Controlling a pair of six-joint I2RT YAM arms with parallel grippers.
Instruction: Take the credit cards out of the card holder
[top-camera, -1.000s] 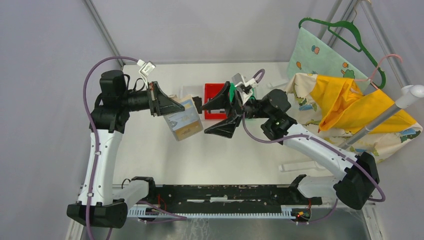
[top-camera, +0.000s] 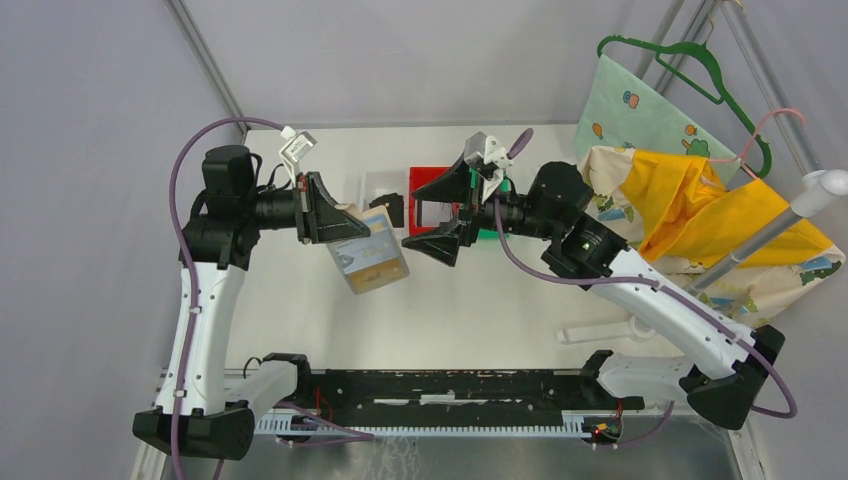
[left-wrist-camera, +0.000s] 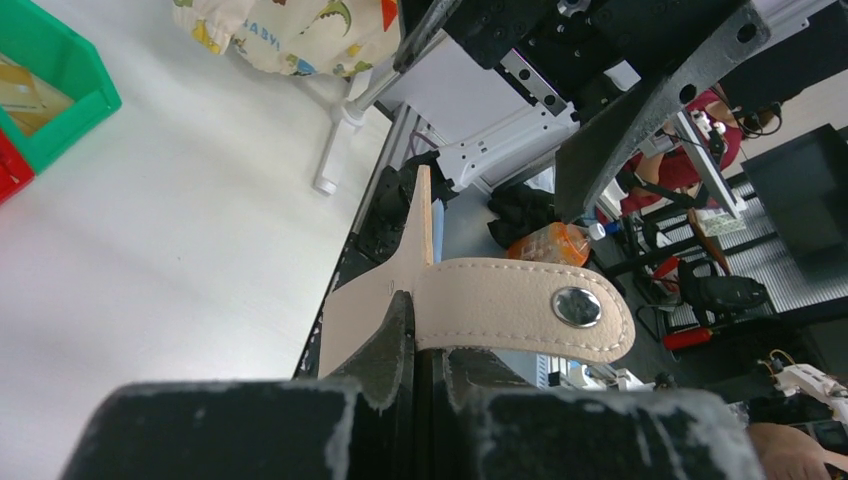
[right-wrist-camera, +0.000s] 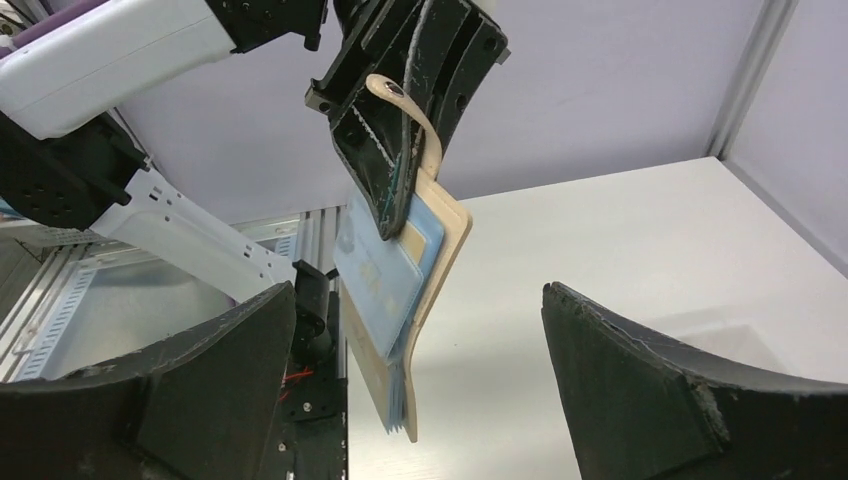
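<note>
The beige card holder (top-camera: 372, 258) hangs above the table, spread open, with my left gripper (top-camera: 362, 233) shut on its upper part. In the left wrist view its strap (left-wrist-camera: 490, 305) with a metal snap sticks out to the right of the fingers. Bluish clear sleeves with cards (right-wrist-camera: 385, 265) face my right gripper in the right wrist view; how many cards there are cannot be told. Just right of the holder in the top view, my right gripper (top-camera: 412, 217) stands open, apart from it, with nothing between its fingers.
Behind the right gripper are a red bin (top-camera: 430, 172) and a green bin (top-camera: 488, 235), both partly covered. A clear box (top-camera: 370, 183) and a dark item (top-camera: 391, 207) lie at the back. Hanging cloths (top-camera: 700, 190) fill the right side. The front table is clear.
A second ago the right gripper was slightly lower in the top view; now it is a little higher, fingers still open. The left arm has hardly moved.
</note>
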